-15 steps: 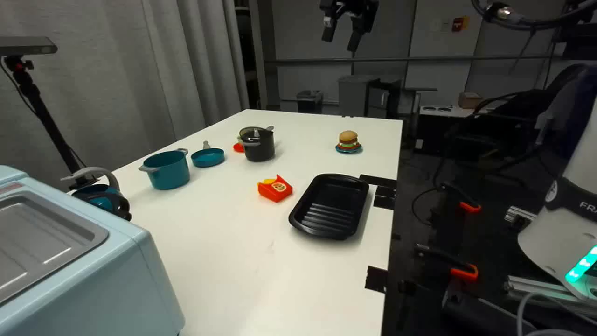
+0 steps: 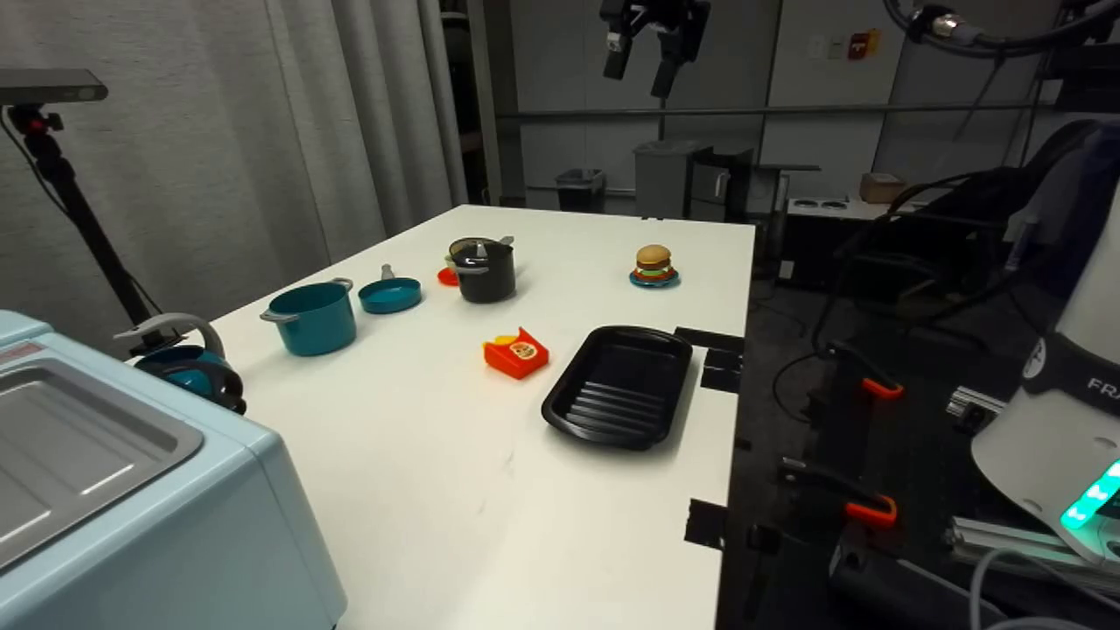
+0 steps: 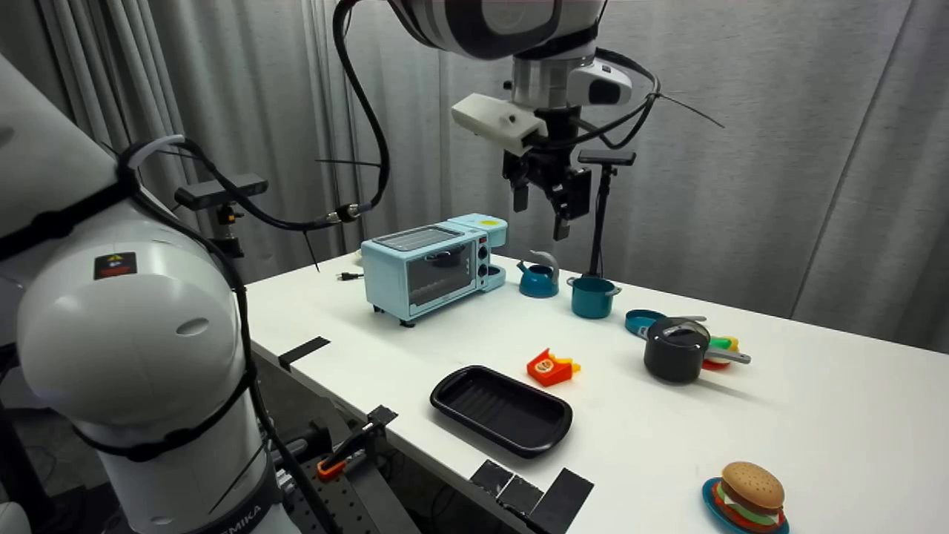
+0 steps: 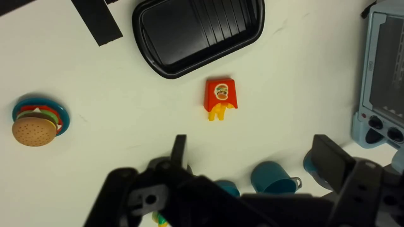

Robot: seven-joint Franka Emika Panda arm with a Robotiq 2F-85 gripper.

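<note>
High above the white table, my gripper (image 3: 540, 218) hangs open, its fingers well apart and nothing between them; the wrist view shows the same wide gap in the gripper. Below it a red toy fries box (image 4: 220, 92) lies on the table, yellow fries sticking out. Beside the fries is an empty black tray (image 3: 500, 409), close to the table's edge. A toy burger (image 2: 653, 262) sits on a small teal plate (image 3: 712, 506). Farther back stand a teal pot (image 2: 317, 319), a teal pan (image 2: 389, 295) and a black lidded pot (image 3: 673, 354).
A light blue toaster oven (image 3: 427, 267) occupies one end of the table, with a teal kettle (image 3: 538, 280) beside it. Partly hidden behind the black pot are small colourful toy pieces (image 3: 722, 351). Bare table surrounds the fries box.
</note>
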